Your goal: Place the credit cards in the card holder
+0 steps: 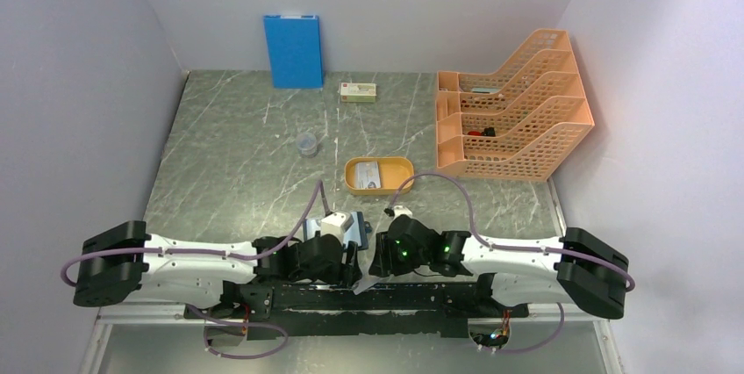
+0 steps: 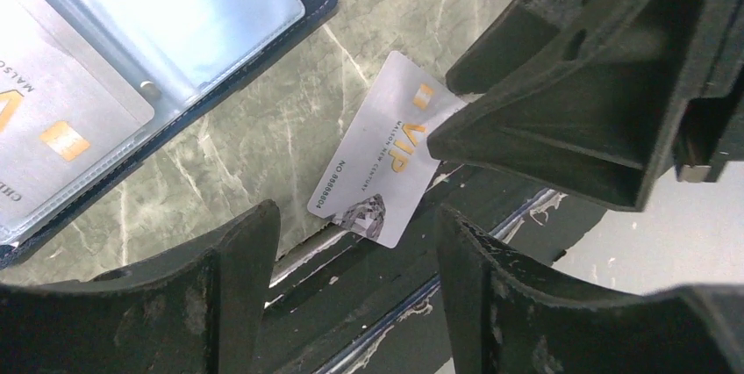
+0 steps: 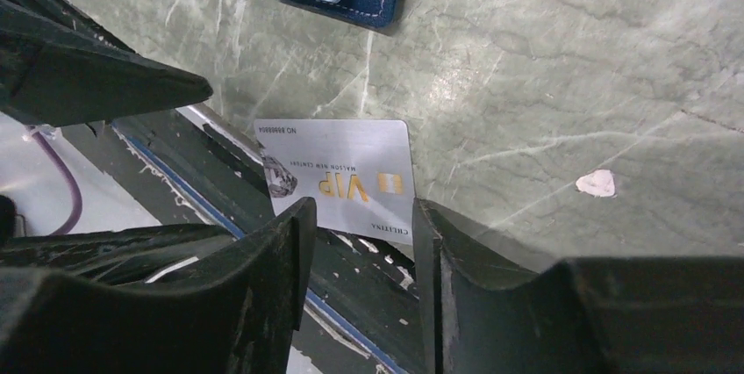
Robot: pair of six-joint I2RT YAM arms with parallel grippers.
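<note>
A silver VIP credit card (image 2: 386,150) is near the table's front edge. My right gripper is shut on its near corner, one finger at each side; whether the card is clear of the table, I cannot tell. My left gripper stands open over the card's other end, with its fingers apart on either side. The navy card holder (image 1: 354,232) lies open behind, partly hidden by my left arm. One clear pocket (image 2: 202,18) looks empty, while another silver card (image 2: 66,115) sits in the pocket beside it.
A yellow tray (image 1: 405,176) with a white packet stands behind the grippers. Farther back are a small clear cup (image 1: 307,144), a box (image 1: 358,92) and a blue panel (image 1: 294,51). An orange rack (image 1: 516,115) occupies the right. Both grippers are close together.
</note>
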